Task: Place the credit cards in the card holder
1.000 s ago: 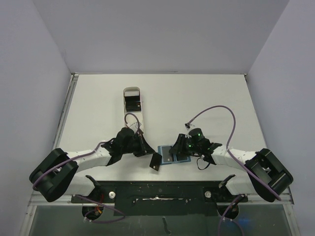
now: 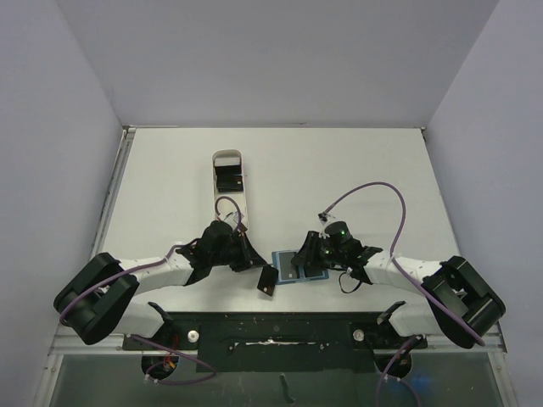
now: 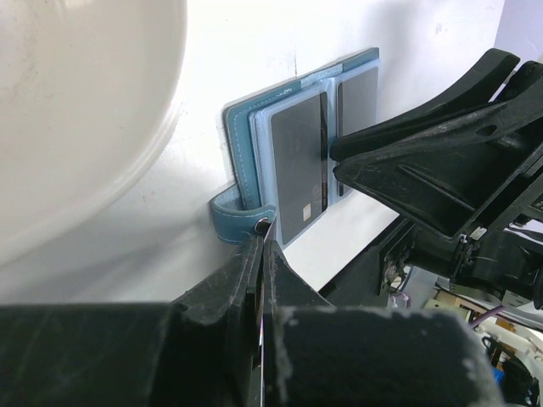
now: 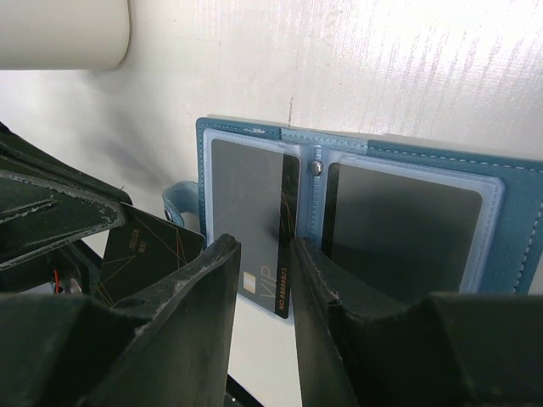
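The open blue card holder (image 2: 286,266) lies flat on the table between both grippers. In the right wrist view its left sleeve (image 4: 242,191) shows a dark grey face with a black strip and "VIP" lettering; the right sleeve (image 4: 399,229) shows a plain dark grey face. My left gripper, left of the holder, is shut on a black credit card (image 4: 140,254), which hangs tilted and appears edge-on from the left wrist. Over the holder's left sleeve and middle fold, my right gripper is open with nothing visible between its fingers.
Behind the left gripper stands a long white rack (image 2: 227,159) holding black cards (image 2: 229,183). Its rounded white side (image 3: 76,102) fills the upper left of the left wrist view. The table's back right is bare.
My left arm has shifted very slightly, and the black card has moved by a hair. The right arm and the holder look unchanged.
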